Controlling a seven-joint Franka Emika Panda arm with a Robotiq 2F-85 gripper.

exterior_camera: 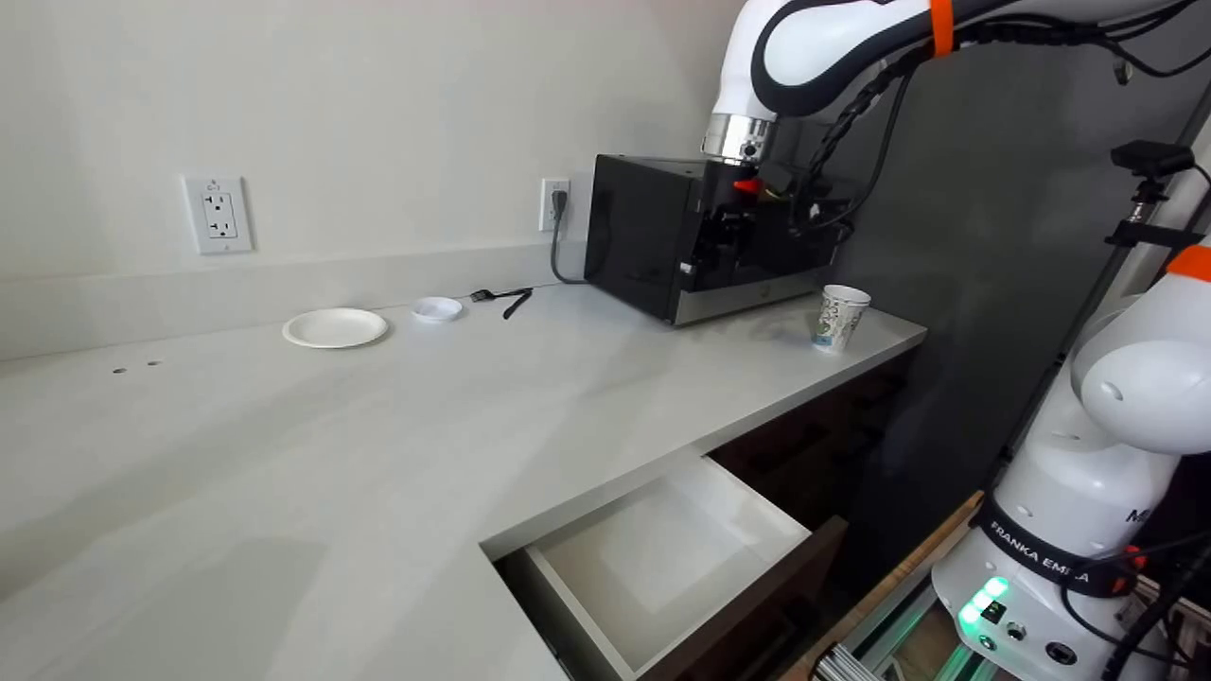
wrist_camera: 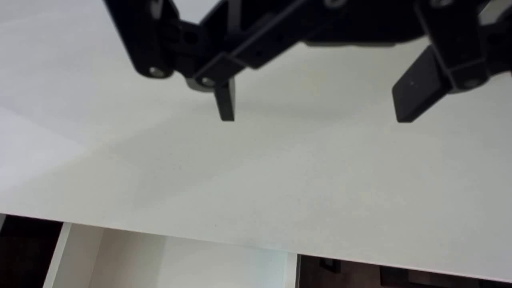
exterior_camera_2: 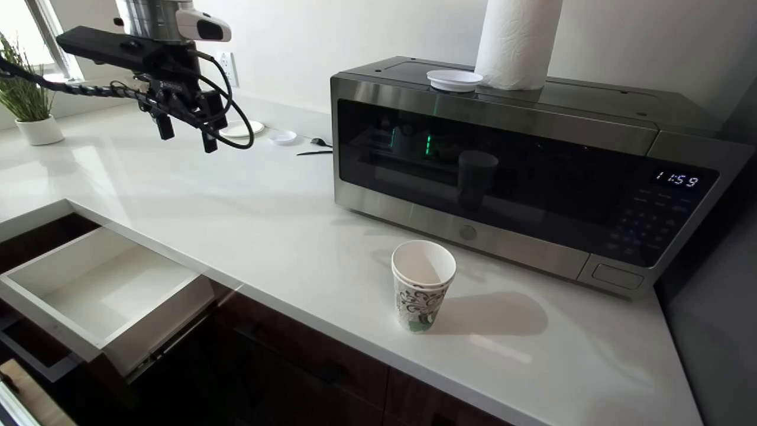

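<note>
My gripper is open above the white counter, its two black fingers wide apart with only bare counter beneath them. In exterior view 2 the gripper point(exterior_camera_2: 188, 142) hangs high, at the left of the microwave. An empty white drawer point(exterior_camera: 658, 556) stands pulled out below the counter's front edge. The patterned paper cups point(exterior_camera_2: 423, 291), one nested in another, stand upright in front of the microwave point(exterior_camera_2: 468, 231). By the back wall lie a white plate point(exterior_camera: 335, 328), a small white dish point(exterior_camera: 437, 308), a black fork point(exterior_camera: 500, 295) and another black utensil point(exterior_camera: 517, 303).
On top of the microwave are a paper towel roll point(exterior_camera_2: 518, 42) and a white lid-like dish point(exterior_camera_2: 454, 80). A potted plant point(exterior_camera_2: 39, 113) is at the far left. The counter's middle point(exterior_camera: 375, 454) is free, and its front edge drops to the drawer.
</note>
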